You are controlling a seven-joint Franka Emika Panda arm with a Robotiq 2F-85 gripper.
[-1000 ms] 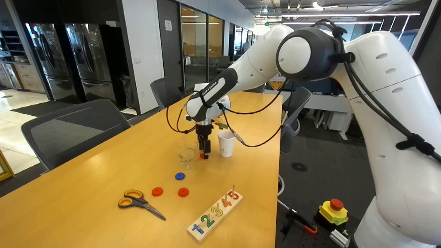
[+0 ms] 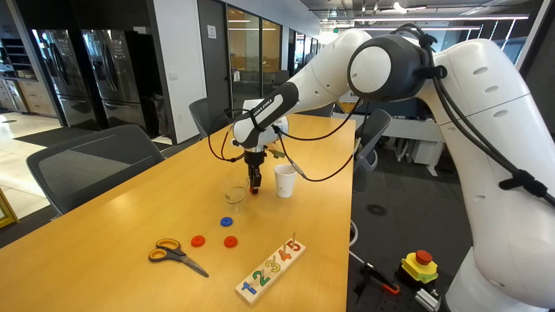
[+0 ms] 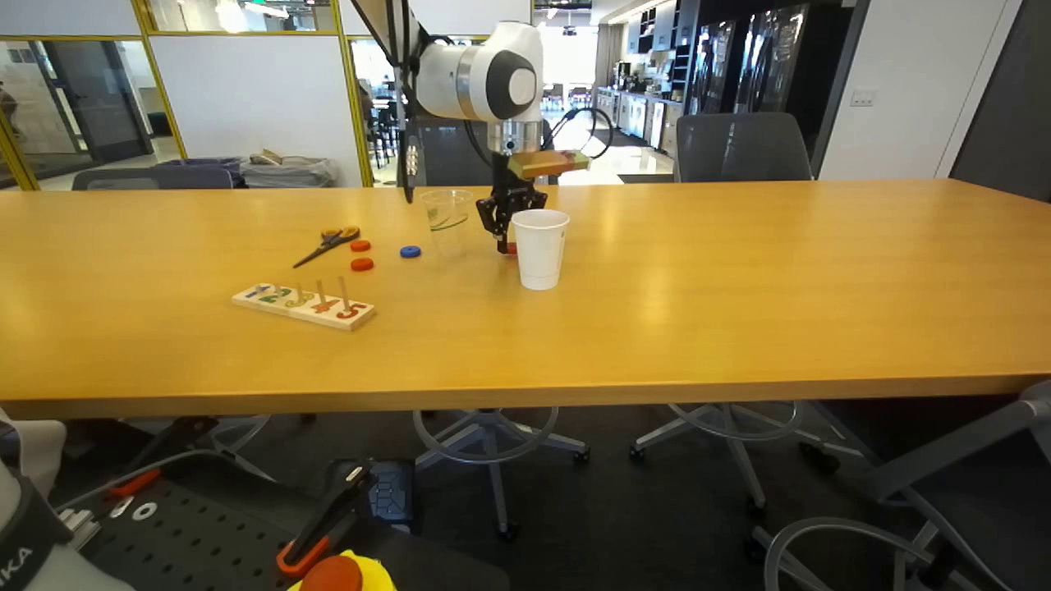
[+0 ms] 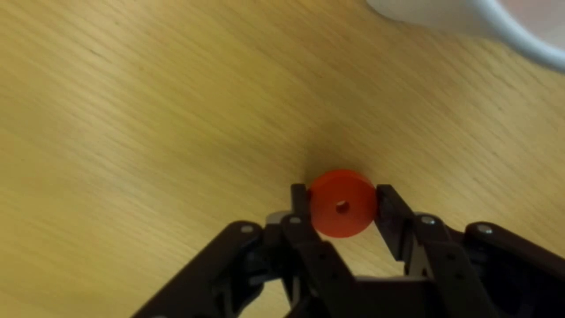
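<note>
In the wrist view my gripper is shut on a red disc [image 4: 347, 217] with a small hole in its middle, one finger against each side. From exterior view 1 the gripper [image 2: 254, 191] shows between a clear cup [image 2: 235, 196] and a white paper cup [image 2: 285, 182], low over the table, with only a sliver of red beside the fingertips. The paper cup [image 3: 539, 258] partly covers the disc in exterior view 2. Whether the disc clears the tabletop is hard to tell, though a shadow lies beside it.
A blue disc [image 2: 226, 221] and two red discs, one left [image 2: 197, 241] and one right [image 2: 230, 242], lie nearer the camera. Scissors [image 2: 177, 255] rest left of a numbered peg board [image 2: 271, 269] with bare pegs. The table's left part is clear.
The gripper has risen slightly and shifted a little left in exterior view 1, and the red disc has moved with it. The cups, other discs, scissors and board are unmoved.
</note>
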